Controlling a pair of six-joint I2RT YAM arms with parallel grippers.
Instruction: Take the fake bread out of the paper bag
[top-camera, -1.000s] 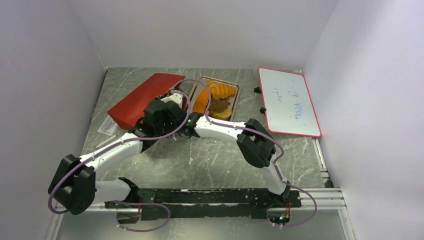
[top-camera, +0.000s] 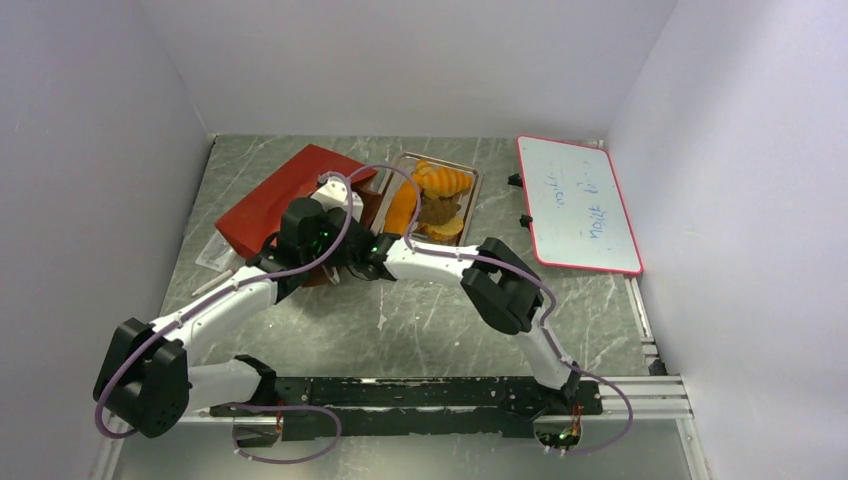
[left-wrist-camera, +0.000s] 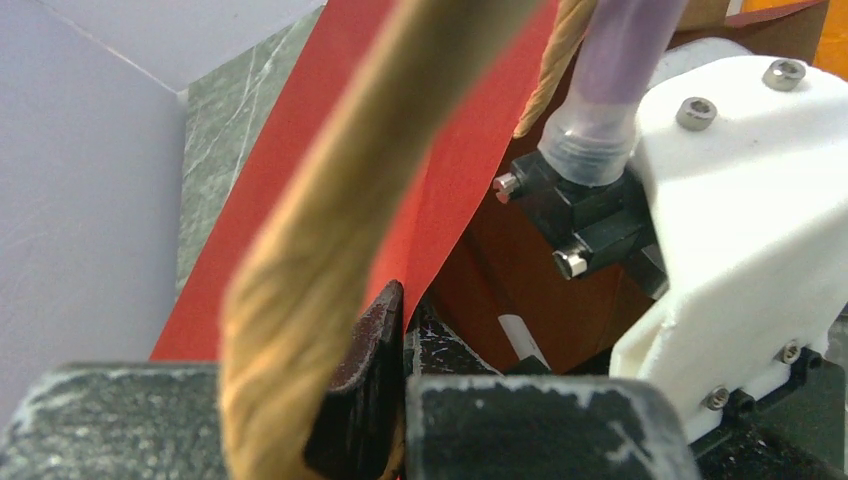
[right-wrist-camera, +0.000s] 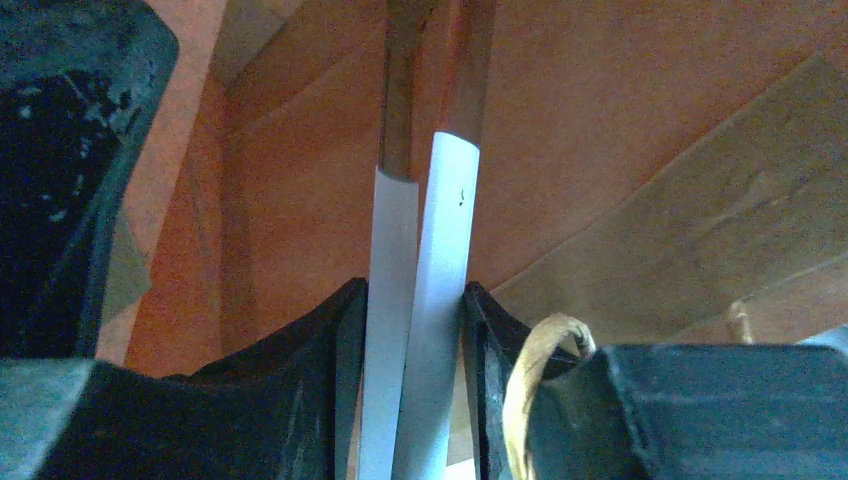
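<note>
The red paper bag (top-camera: 290, 195) lies on its side at the left of the table, its mouth facing right. My left gripper is shut on the edge of that mouth, with a twisted rope handle (left-wrist-camera: 330, 200) close in front. Inside the opening, my right gripper has its fingers pressed against both sides of a pair of slim tongs (right-wrist-camera: 440, 260). Their white grips lie close together, and the darker arms reach deeper into the bag. No bread shows inside; the tongs' far ends are out of view.
Right of the bag stands a metal tray (top-camera: 478, 190) with a croissant (top-camera: 445, 181) and other fake breads. A whiteboard (top-camera: 580, 205) is farther right. A pale stick (top-camera: 212, 283) lies front left. The front middle of the table is clear.
My right gripper has moved a little left and deeper into the bag's mouth. The left gripper has shifted slightly left, and the upper edge of the mouth has spread a little to the right.
</note>
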